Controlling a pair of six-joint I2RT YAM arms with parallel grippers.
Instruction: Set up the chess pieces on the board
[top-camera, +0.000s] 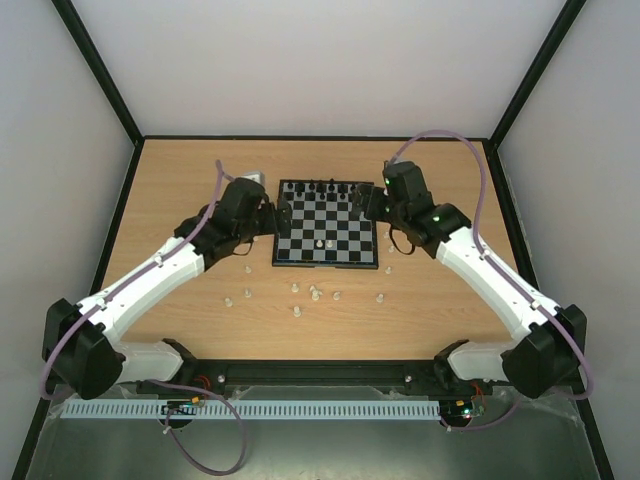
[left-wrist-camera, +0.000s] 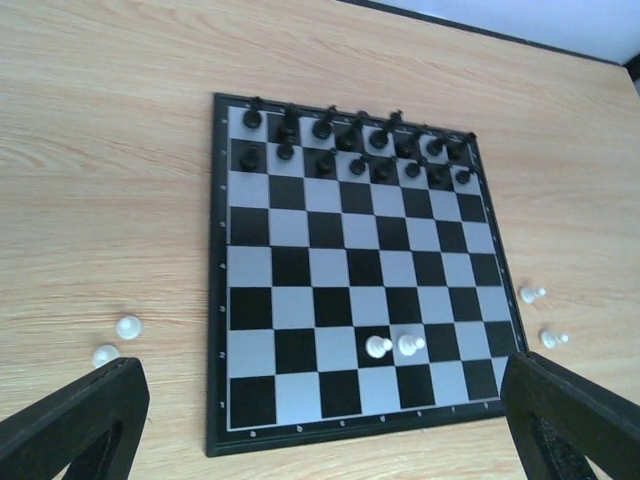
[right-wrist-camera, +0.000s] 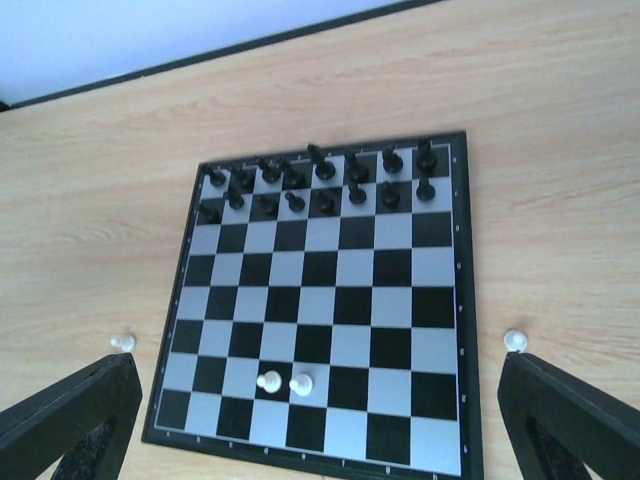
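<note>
The chessboard (top-camera: 325, 264) lies at the table's middle, black pieces (top-camera: 319, 188) standing in two rows at its far end. Near its front edge, two white pawns (left-wrist-camera: 378, 346) stand side by side on the board. Several white pieces (top-camera: 315, 294) are scattered on the table in front of the board, and a few lie beside it. Above the board's left edge hovers my left gripper (top-camera: 284, 216), open and empty. My right gripper (top-camera: 362, 202) hangs over the right edge, fingers (right-wrist-camera: 80, 425) spread, nothing between them.
Loose white pieces stand left of the board (left-wrist-camera: 128, 327) and right of it (right-wrist-camera: 515, 340). Wooden table (top-camera: 180, 310) surrounds the board, with a dark rail (top-camera: 310, 372) along the front.
</note>
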